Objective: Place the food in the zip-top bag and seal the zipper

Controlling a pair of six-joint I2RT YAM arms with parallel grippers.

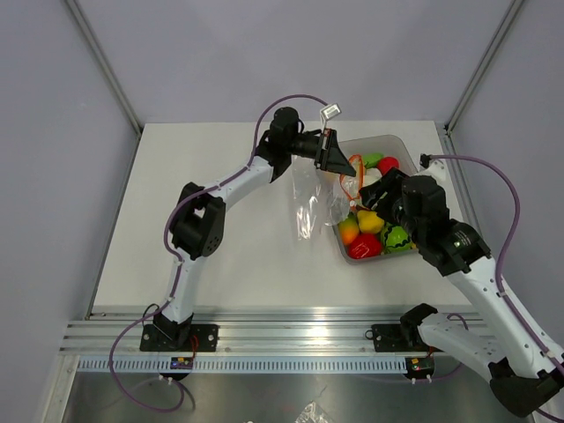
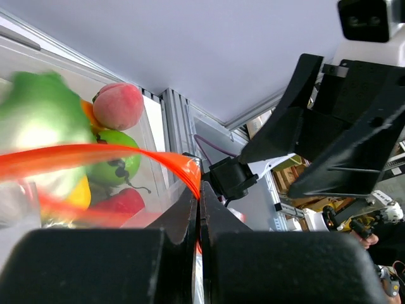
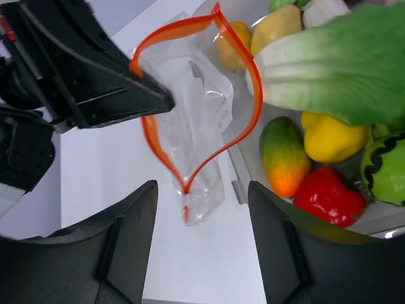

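Observation:
A clear zip top bag (image 1: pixel 307 207) with an orange-edged mouth hangs from my left gripper (image 1: pixel 349 173), beside the food bin. My left gripper is shut on the bag's orange rim (image 2: pixel 180 166). The mouth gapes as a loop in the right wrist view, facing that camera; no food shows inside the bag (image 3: pixel 202 107). Just right of the mouth, over the bin, my right gripper (image 1: pixel 365 203) stands open with nothing between its fingers. The food includes a leafy green-white vegetable (image 3: pixel 316 66), a mango (image 3: pixel 283 155), a yellow pepper (image 3: pixel 332 136) and a red pepper (image 3: pixel 329 196).
The grey bin (image 1: pixel 372 143) stands at the right of the white table (image 1: pixel 256 264), full of food. A peach (image 2: pixel 120 104) lies near its edge. Left of the bag the table is clear. Both grippers are close together over the bin's left side.

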